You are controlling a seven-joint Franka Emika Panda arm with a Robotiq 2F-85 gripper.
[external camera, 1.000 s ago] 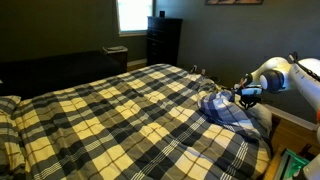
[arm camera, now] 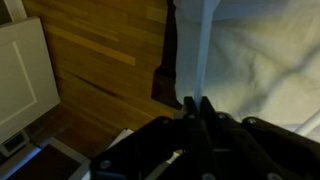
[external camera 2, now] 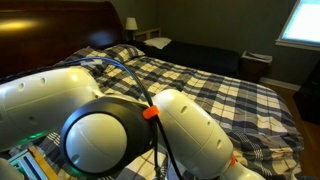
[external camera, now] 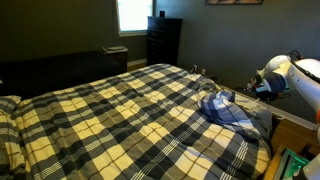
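Note:
A pale narrow rod [arm camera: 205, 45] runs from the top of the wrist view down to my gripper, which is shut on its lower end. It looks like a thin, stiff rod, perhaps part of a plastic hanger. Behind it spreads white fabric [arm camera: 255, 65]. The plaid blanket [external camera: 120, 110] covers the bed, with a rumpled, folded part [external camera: 225, 108] near its right side. In exterior view 1 my gripper [external camera: 262, 87] is small and dark beyond that fold, at the bed's right side. The arm [external camera 2: 120, 115] hides the gripper in exterior view 2.
Wooden floor [arm camera: 110, 55] shows beside the bed, with a white panelled surface [arm camera: 20, 75] at the wrist view's left. A dark dresser [external camera: 163, 40] stands at the back, and a lamp [external camera 2: 131, 26] stands near the headboard [external camera 2: 60, 35].
My gripper has moved right in exterior view 1, away from the bed's middle, drawing back toward the robot's side. The rumpled blanket looks much the same.

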